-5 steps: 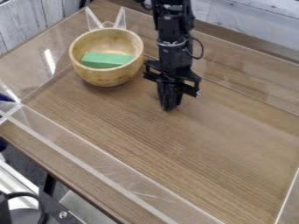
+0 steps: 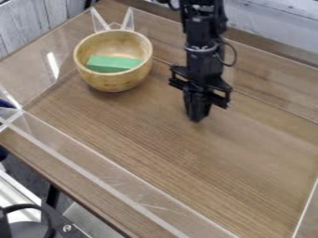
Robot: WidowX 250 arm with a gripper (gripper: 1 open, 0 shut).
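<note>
The black robot arm reaches down from the top centre, its gripper low over the bare wooden table. The gripper looks shut, though its dark fingertips are hard to make out, and nothing shows held. To its left stands a cream bowl with a green block inside.
The front and right of the table are clear. A clear plastic object with two points lies behind the bowl. Dark parts with cables sit at the lower left corner, and a small blue item is at the left edge.
The arm and gripper have shifted a little to the right. The bowl and green block look unmoved.
</note>
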